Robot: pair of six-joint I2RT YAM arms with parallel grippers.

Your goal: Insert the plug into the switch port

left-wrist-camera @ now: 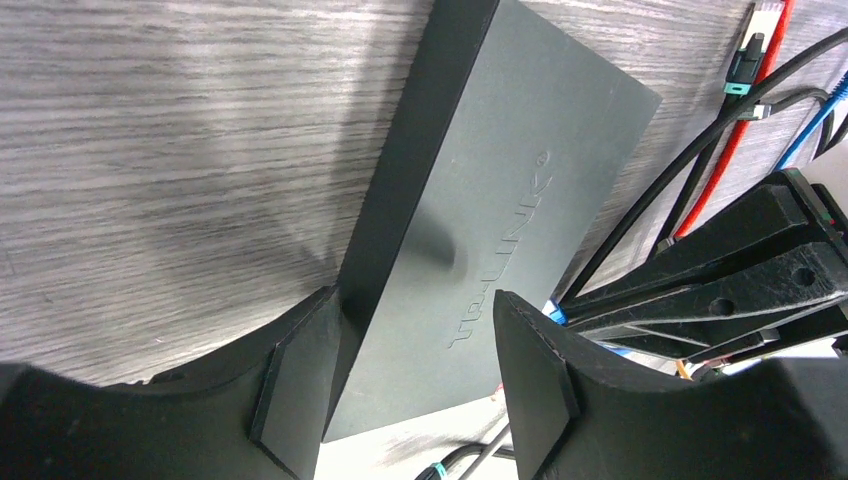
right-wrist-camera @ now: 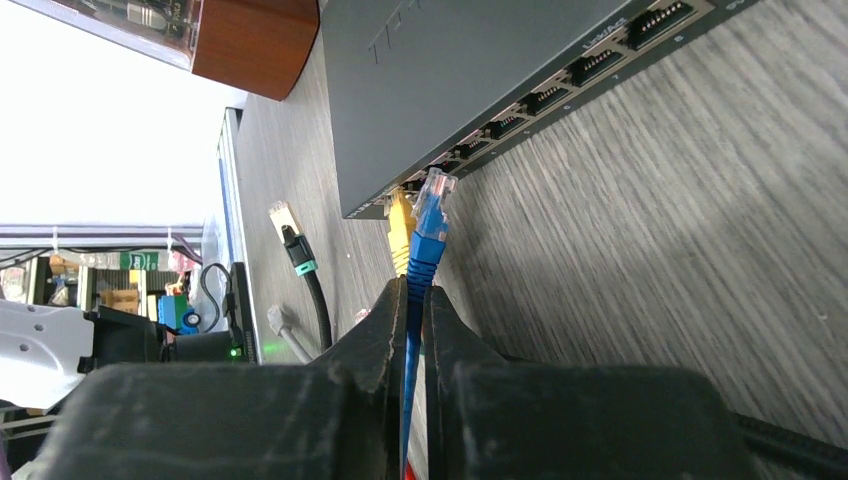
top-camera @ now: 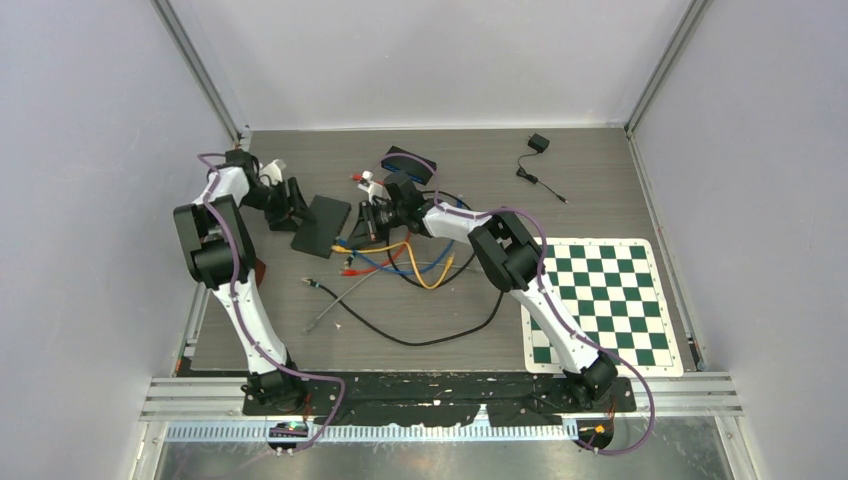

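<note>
The dark grey switch [top-camera: 319, 226] lies at the table's left, its row of ports [right-wrist-camera: 596, 65] facing my right gripper. My left gripper is open at the switch [left-wrist-camera: 510, 160], a finger either side of its near edge. My right gripper is shut on a blue cable, whose clear-tipped plug [right-wrist-camera: 434, 205] is just in front of the leftmost ports; whether it touches them I cannot tell. A yellow plug [right-wrist-camera: 400, 222] sits at an end port behind it.
Tangled red, black, grey and yellow cables [top-camera: 430, 275] lie right of and below the switch. A dark box [top-camera: 410, 160] and a power adapter [top-camera: 538, 142] stand at the back. A chessboard [top-camera: 600, 300] fills the front right.
</note>
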